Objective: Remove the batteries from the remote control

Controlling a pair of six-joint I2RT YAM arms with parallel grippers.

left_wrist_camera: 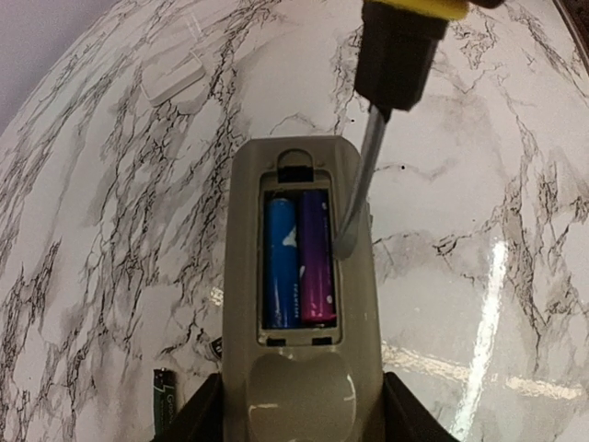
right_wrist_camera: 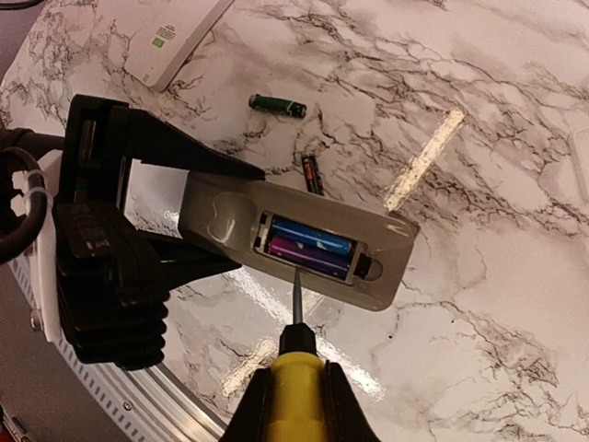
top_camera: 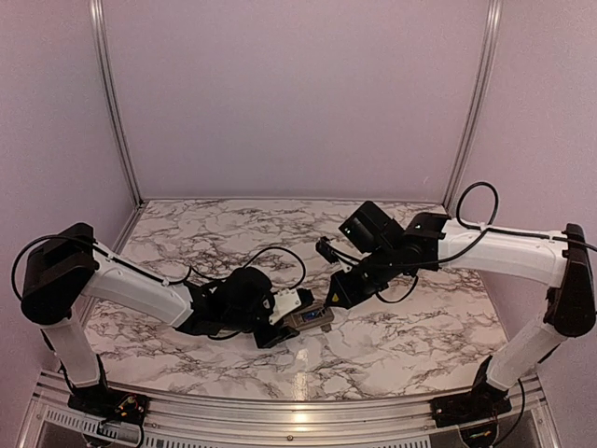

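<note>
The grey remote [left_wrist_camera: 299,387] is held in my left gripper [top_camera: 284,327], its open compartment facing up with a blue battery [left_wrist_camera: 282,262] and a purple battery [left_wrist_camera: 316,258] inside. My right gripper is shut on a yellow-handled screwdriver [right_wrist_camera: 294,387]. In the left wrist view the screwdriver's metal tip [left_wrist_camera: 346,241] reaches down to the right edge of the compartment, beside the purple battery; whether it touches cannot be told.
On the marble table [right_wrist_camera: 479,304] lie a green battery [right_wrist_camera: 276,106], a dark battery [right_wrist_camera: 311,173] and a white box [right_wrist_camera: 175,37]. The back of the table looks clear in the top view.
</note>
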